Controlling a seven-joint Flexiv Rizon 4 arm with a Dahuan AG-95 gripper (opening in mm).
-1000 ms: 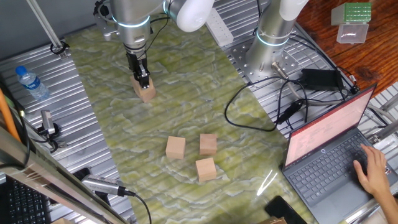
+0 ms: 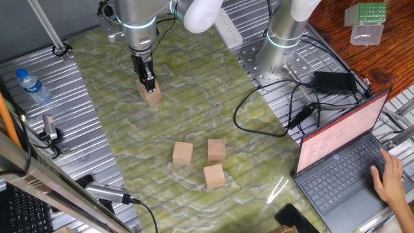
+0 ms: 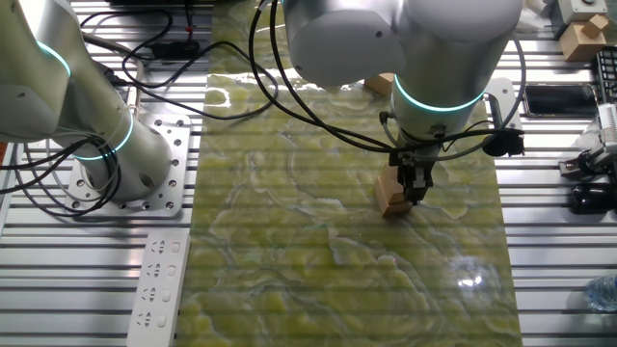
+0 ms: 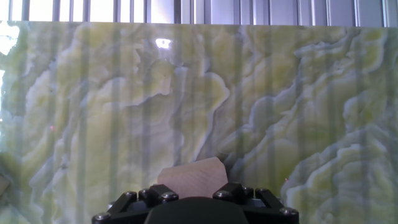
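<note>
A wooden block [image 2: 152,98] stands apart on the green marbled mat, under my gripper [image 2: 149,85]. The fingers come down over its top and hide part of it. In exterior view 2 the same block [image 3: 388,193] shows beside the dark gripper [image 3: 415,183]. From the wrist, the block [image 4: 194,176] appears centred between the two fingertips, its lower part hidden by the gripper body. Whether the pads press on it cannot be told. Three more wooden cubes lie loosely grouped: a left one [image 2: 182,153], a right one [image 2: 217,149] and a front one [image 2: 214,176].
An open laptop [image 2: 343,168] with a person's hand [image 2: 388,181] on it borders the mat at the right. A black cable [image 2: 242,107] loops onto the mat's right side. A water bottle [image 2: 33,86] stands off the left edge. Bare mat separates the gripper from the three cubes.
The arm, the gripper and all the blocks look unmoved. Only the person's hand on the laptop has shifted slightly.
</note>
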